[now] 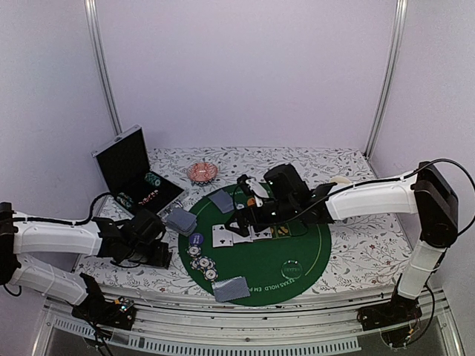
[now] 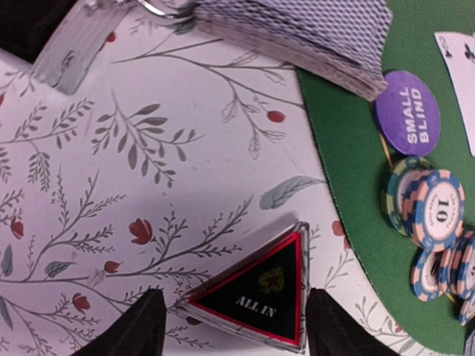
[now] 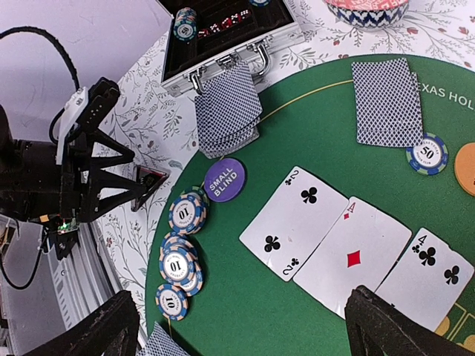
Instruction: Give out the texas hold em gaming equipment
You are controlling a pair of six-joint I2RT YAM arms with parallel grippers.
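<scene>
A triangular black "ALL IN" marker with a red border and clear edge lies on the floral cloth, left of the green mat. My left gripper is open around it, one finger on either side; whether either touches it I cannot tell. From the right wrist view, the left gripper is seen from the side, low over the cloth with the marker at its fingertips. Above the mat's middle my right gripper stands open and empty, over face-up cards.
A purple "SMALL BLIND" disc and blue-white chip stacks line the mat's left side. A card deck sits by the open chip case. A red-white bowl stands behind. The mat's front edge has a face-down stack of cards on it.
</scene>
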